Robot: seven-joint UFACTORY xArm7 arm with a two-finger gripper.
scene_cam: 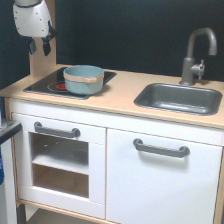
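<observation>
A blue-grey pot [83,82] with a tan band near its rim rests on the black stovetop [43,87] at the left of the counter. Up and to the left of it, clear of the counter, hangs my gripper [39,46]. Its dark fingers point down and stand apart, with nothing visible between them. The inside of the pot is mostly out of sight.
At the counter's right are a grey sink [180,98] and a tall faucet [193,56]. Wooden counter [121,90] lies bare between stove and sink. Below, the oven door [82,142] and cabinet door [150,180] appear shut. A dark-topped object [7,131] juts in at left.
</observation>
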